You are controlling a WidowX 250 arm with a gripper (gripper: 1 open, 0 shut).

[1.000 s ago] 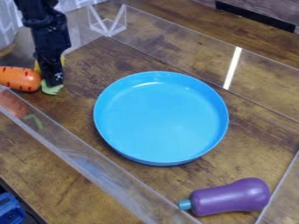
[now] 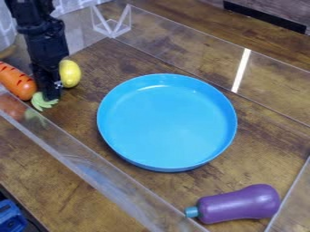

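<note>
My black gripper [image 2: 49,83] is low at the upper left, between an orange toy carrot [image 2: 17,82] and a yellow toy [image 2: 71,73], just over the carrot's green top [image 2: 43,100]. Its fingers look shut; whether anything is between them is hard to see.
A large blue plate [image 2: 166,122] fills the middle of the wooden table. A purple toy eggplant [image 2: 237,204] lies at the lower right. Clear plastic walls border the area, and a blue object [image 2: 9,217] sits at the lower left outside them.
The gripper has moved slightly down and left. The carrot has turned and shifted a little, and the yellow toy shows more fully to the right of the gripper.
</note>
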